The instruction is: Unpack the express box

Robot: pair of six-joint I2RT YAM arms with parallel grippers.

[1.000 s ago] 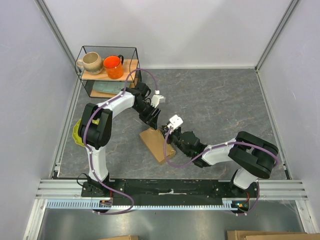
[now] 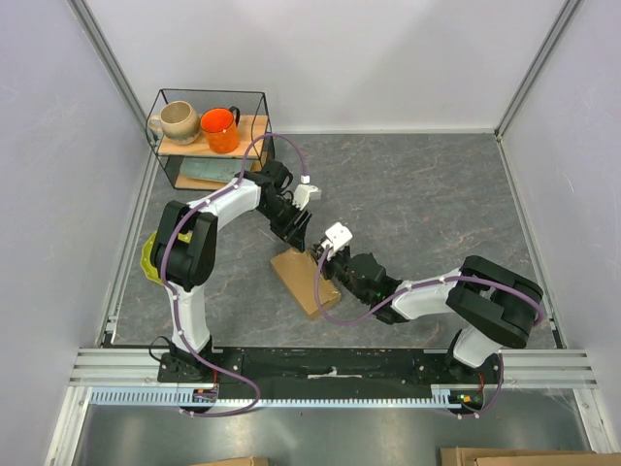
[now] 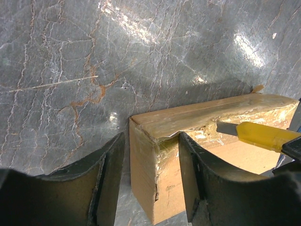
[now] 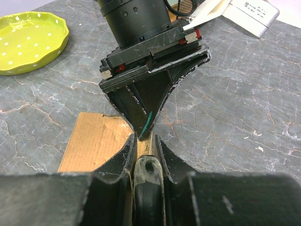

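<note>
The brown cardboard box [image 2: 297, 282] lies on the grey table in front of the arms, with shiny tape along one narrow side. In the left wrist view, my left gripper stands part open at the box's end, its fingertips on either side of the corner [image 3: 143, 123]; a small gap in the tape shows by one fingertip. My right gripper is shut on a yellow cutter [image 3: 263, 134], whose grey blade [image 3: 227, 128] meets the taped side. In the right wrist view the left gripper partly hides the box [image 4: 91, 141].
A yellow-green dotted dish [image 4: 33, 42] sits at the left, mostly behind the left arm from above. At the back left, a wire rack [image 2: 213, 157] bears a beige mug [image 2: 179, 124] and an orange mug [image 2: 221, 134]. The table's right and back are otherwise clear.
My right gripper has shifted very slightly in the top view. The left arm and the box look unmoved.
</note>
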